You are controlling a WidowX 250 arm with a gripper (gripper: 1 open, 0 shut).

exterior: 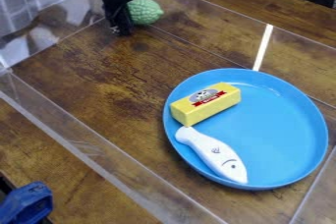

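My black gripper (120,24) is at the upper left, low over the wooden table beside a round, textured green object (144,10), just left of it; its fingers look shut, with nothing visible between them. A blue plate (273,120) at the right holds a yellow box (206,103) with a printed label and a white fish-shaped item (213,155).
Clear barriers edge the table on the left and front. A blue object (24,204) lies at the bottom left outside them. A white strip (262,47) lies behind the plate. The middle and left of the table (98,90) are otherwise bare.
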